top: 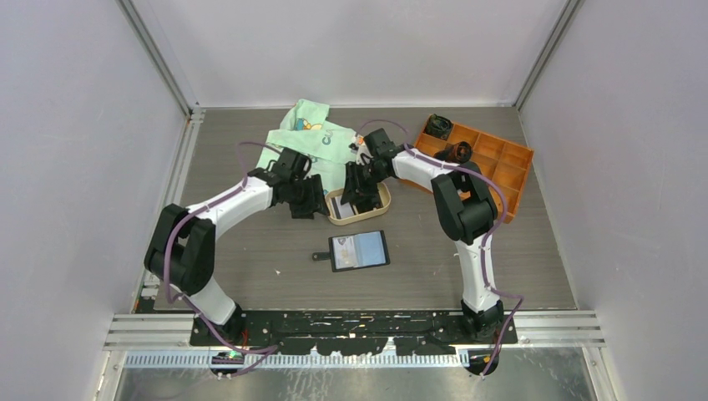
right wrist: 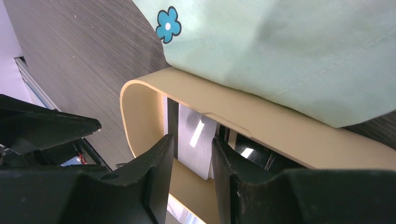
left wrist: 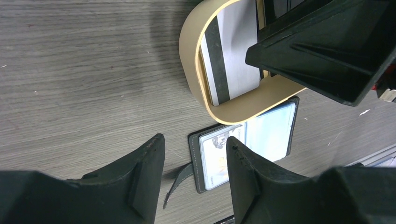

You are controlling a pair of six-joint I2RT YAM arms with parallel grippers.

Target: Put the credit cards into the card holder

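Note:
A white card with a dark stripe (left wrist: pixel 239 49) lies at the left end of the beige oval tray (left wrist: pixel 232 116), with dark items beside it. My right gripper is over the tray, part open, its fingertips above the white card; nothing shows held between them. Left of the tray, my left gripper hangs above the table with its fingers apart and empty. The open black card holder (top: pixel 359 251) lies in front of the tray, its clear sleeves facing up and its strap pointing left. A printed card (left wrist: pixel 216 144) shows in its left sleeve.
Behind the tray lies a pale green cloth (top: pixel 334 142), close to the tray's rim. An orange compartment box (top: pixel 509 163) with dark coiled items stands at the back right. Bare table surrounds the card holder.

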